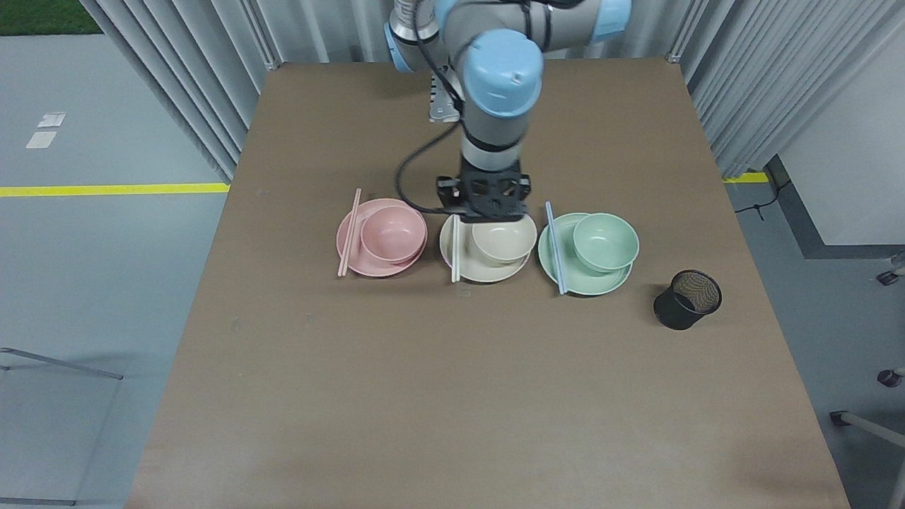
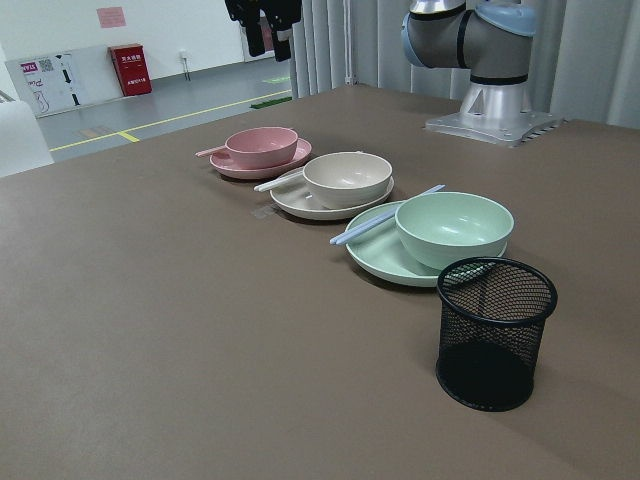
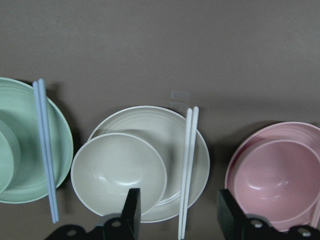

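My gripper (image 1: 483,203) hangs open and empty above the middle setting; in the wrist view its fingers frame the lower edge. On the table sit three plates with bowls and chopsticks: a pink bowl (image 1: 394,233) with pink chopsticks (image 1: 348,233), a cream bowl (image 3: 117,170) with white chopsticks (image 3: 187,170), and a green bowl (image 1: 606,242) with pale blue chopsticks (image 1: 556,250). The cream plate (image 3: 165,125) is partly under my gripper in the front view.
A black mesh pen cup (image 1: 685,301) stands empty to the right of the green setting. The front half of the table (image 1: 483,399) is clear. The arm's base stands at the back.
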